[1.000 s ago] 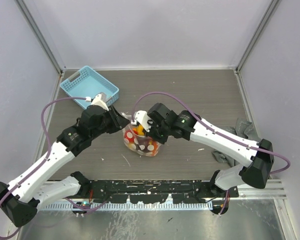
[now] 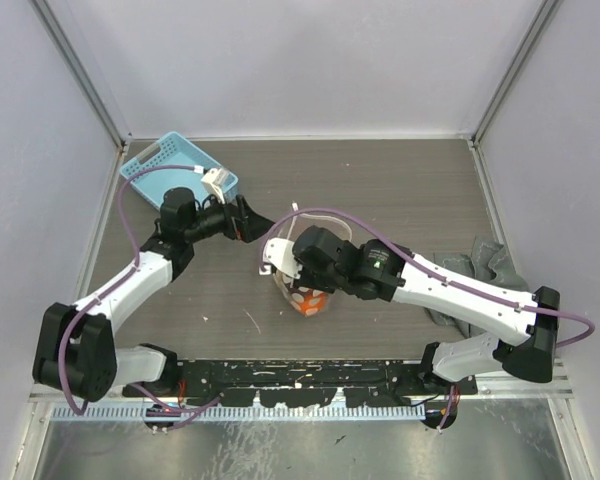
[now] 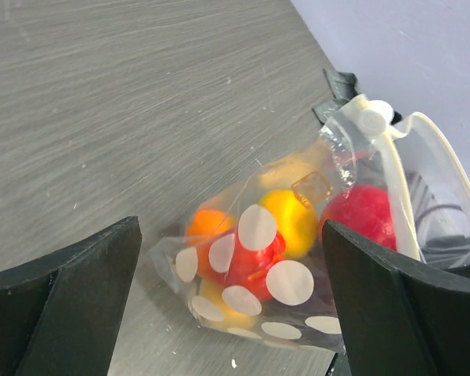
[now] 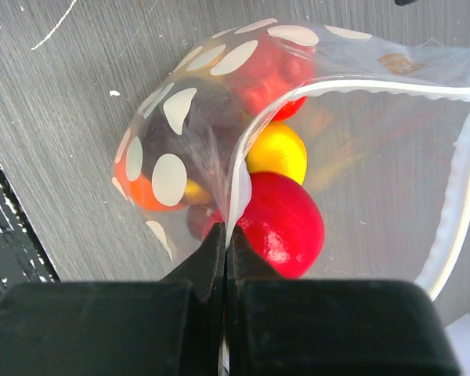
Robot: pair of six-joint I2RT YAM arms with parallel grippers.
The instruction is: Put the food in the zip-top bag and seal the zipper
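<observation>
The clear zip top bag (image 2: 310,300) with white dots stands near the table's middle, its mouth gaping wide in the right wrist view. Inside it are a red round food item (image 4: 283,223), a yellow one (image 4: 279,151), a smaller red one (image 3: 254,262) and an orange one (image 3: 208,223). My right gripper is shut on the bag's rim. Left of the bag and apart from it, my left gripper (image 2: 264,227) is open with nothing between its fingers. A white slider (image 3: 374,117) shows at one corner of the bag's zipper.
A light blue basket (image 2: 185,152) sits at the back left, with no food visible in it. Grey cloth (image 2: 485,268) lies at the right edge. Bare table (image 2: 400,180) stretches behind and right of the bag.
The left gripper has let go of the bag and moved away from it, its fingers now apart. The bag and the right gripper have shifted slightly right, and the mouth stands wider.
</observation>
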